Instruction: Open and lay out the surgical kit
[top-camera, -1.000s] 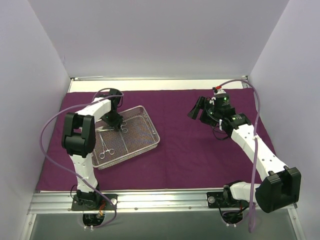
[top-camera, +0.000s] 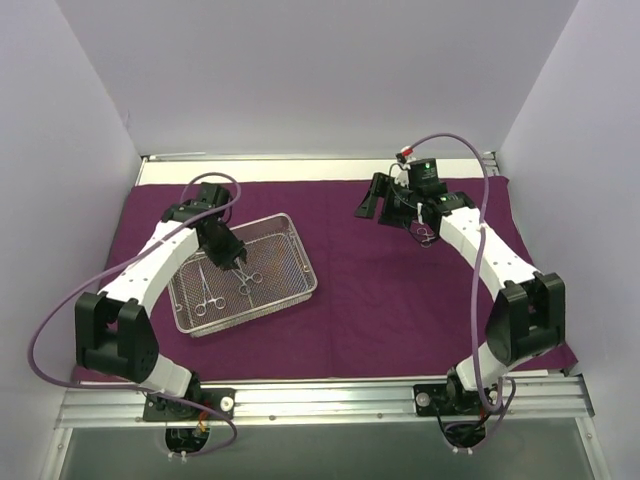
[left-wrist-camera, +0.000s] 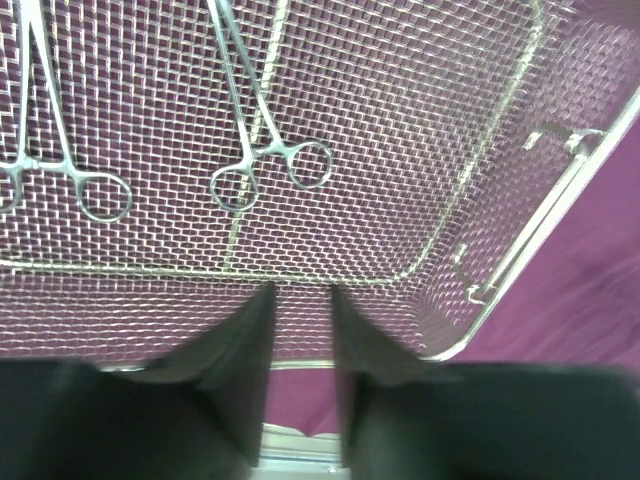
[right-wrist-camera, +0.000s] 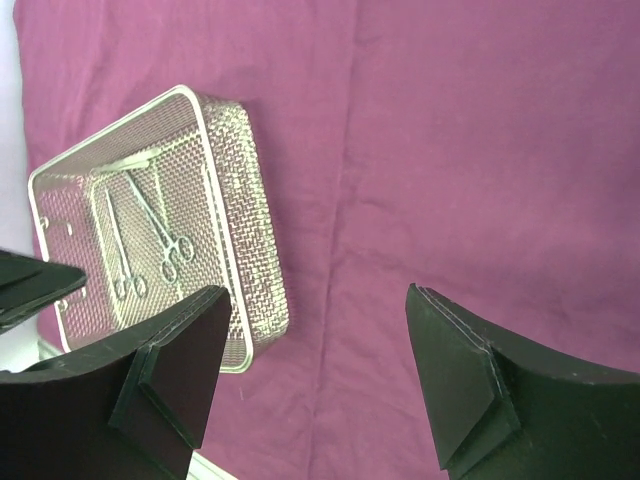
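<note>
The wire-mesh basket stands on the left half of the purple cloth. Two ring-handled instruments lie on its mesh: one near the middle, another to its left. My left gripper is over the basket, its blurred fingers apart with only mesh and cloth showing between. In the top view it partly covers the middle instrument's upper end. The right gripper is wide open and empty above bare cloth. A further ring-handled instrument lies on the cloth near the right arm, partly covered by it.
Purple cloth is clear from the basket's right wall across the middle and front right. Latch-like wire handles stand on the basket's end wall. Grey walls close in the sides and back.
The middle instrument now sits nearer the basket's front. My left arm has swung outward, its gripper staying over the basket. The right gripper has moved left and slightly back, uncovering the instrument on the cloth.
</note>
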